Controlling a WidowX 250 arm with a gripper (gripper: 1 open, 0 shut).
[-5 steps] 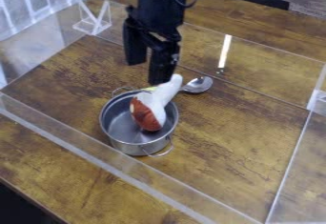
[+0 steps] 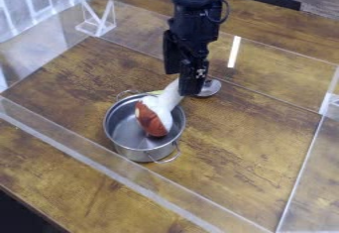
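Observation:
My black gripper [image 2: 185,73] hangs above and behind the steel pot [image 2: 129,138], its fingers open beside the upper end of a white-stemmed item [image 2: 169,100] with a red-orange bulb [image 2: 154,122]. That item leans in the pot, stem up to the right. A metal ladle or spoon [image 2: 208,87] lies behind the pot, partly hidden by my gripper. Whether the fingers touch the stem I cannot tell.
Clear acrylic panels [image 2: 318,148] border the wooden table [image 2: 245,177]. A white object [image 2: 95,21] stands at the back left. The table is clear to the left and right of the pot.
My gripper has moved slightly right from just above the white stem's upper end to beside it, now covering more of the metal spoon. The pot has stayed put.

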